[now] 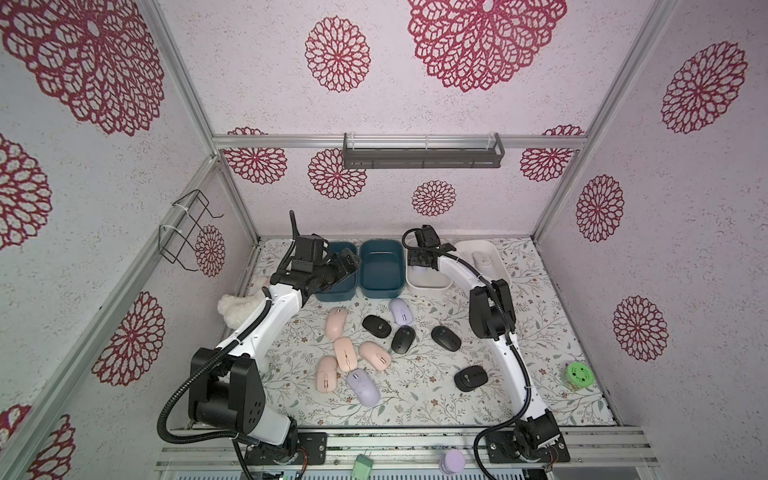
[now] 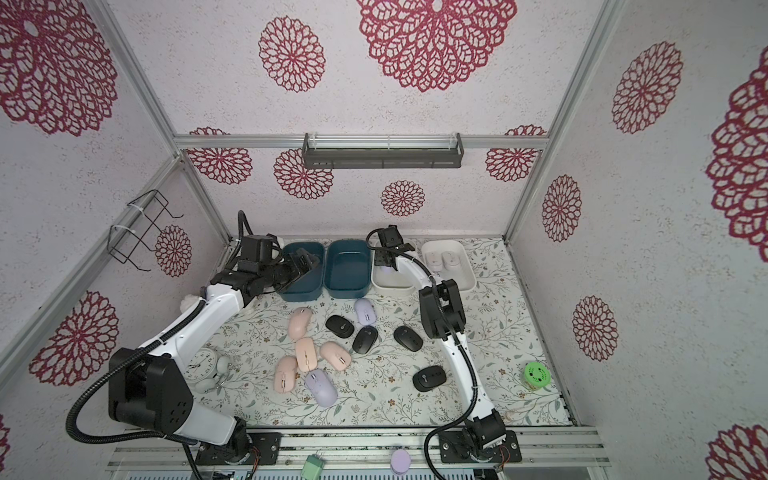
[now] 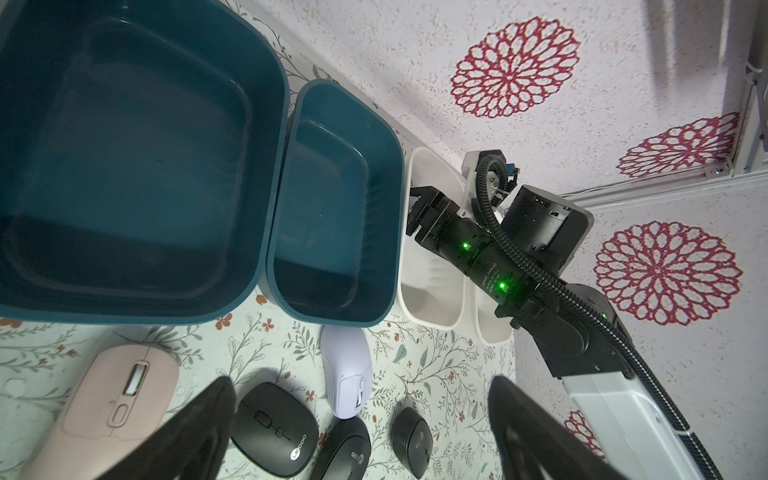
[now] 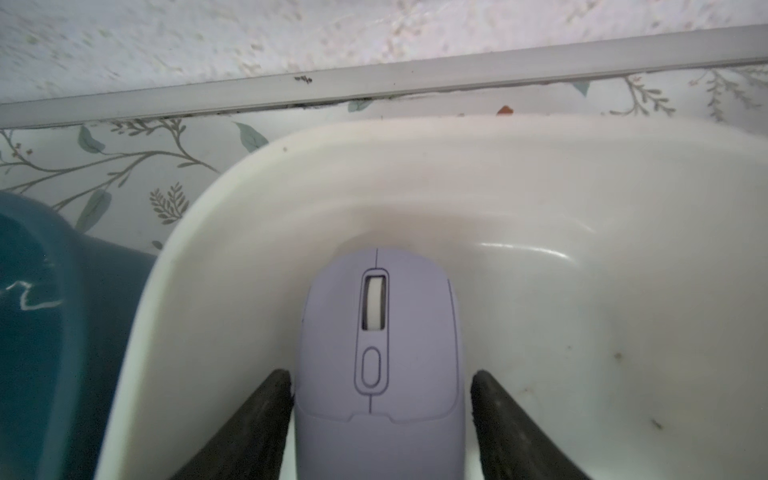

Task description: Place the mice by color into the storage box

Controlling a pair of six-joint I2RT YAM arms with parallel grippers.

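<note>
My right gripper is open inside a white bin [image 2: 393, 284], its fingers either side of a lavender mouse [image 4: 376, 432] lying at the bin's left wall. My left gripper [image 1: 344, 262] hangs open over the left teal bin [image 3: 132, 176]; that bin and the middle teal bin [image 3: 336, 208] are empty. A second white bin [image 2: 464, 280] at the right holds white mice [image 2: 450, 261]. On the table lie several pink mice [image 2: 300, 320], lavender mice [image 2: 365, 310] and black mice [image 2: 408, 337].
A white plush toy [image 1: 236, 308] sits at the left under my left arm. A green round object [image 2: 536, 374] lies at the front right. A shelf [image 1: 424, 156] hangs on the back wall. The table's right side is mostly clear.
</note>
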